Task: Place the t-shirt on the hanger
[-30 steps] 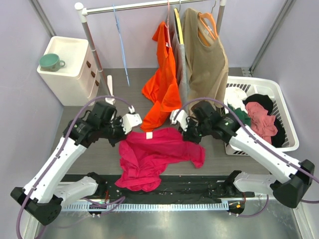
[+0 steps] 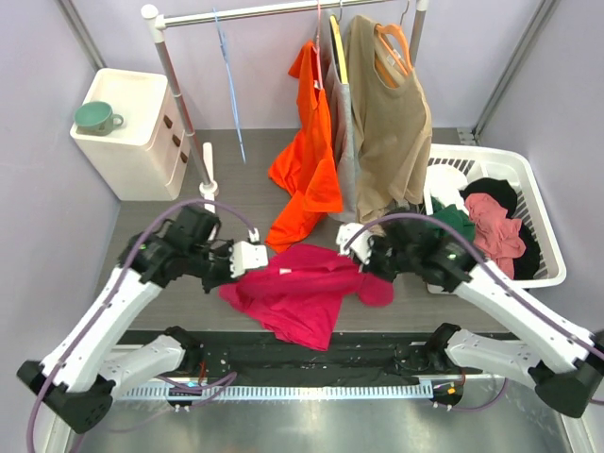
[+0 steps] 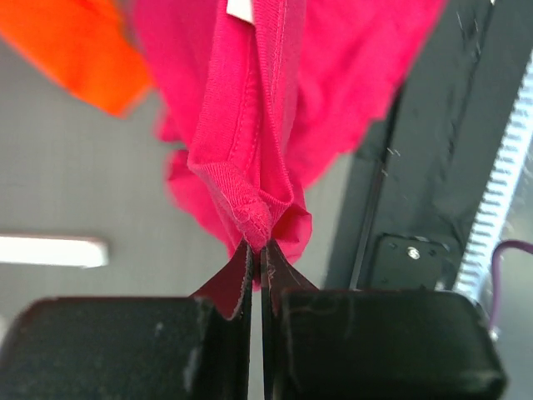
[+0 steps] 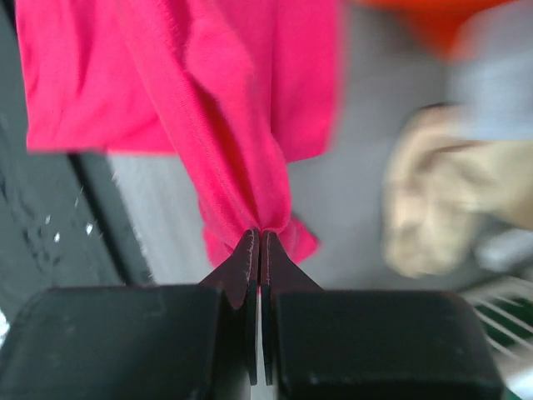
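Observation:
A crumpled red t-shirt (image 2: 307,311) is spread low over the front of the grey table, held at its two upper ends. My left gripper is shut on a ribbed fold of it, with a white label showing further along the cloth. My right gripper is shut on another fold. An empty blue hanger (image 2: 226,75) dangles from the rail (image 2: 255,12) at the back left.
Orange (image 2: 307,160) and beige (image 2: 387,113) garments hang at the back centre. A laundry basket (image 2: 545,273) stands at right, a white drawer unit (image 2: 132,156) with a green mug at back left.

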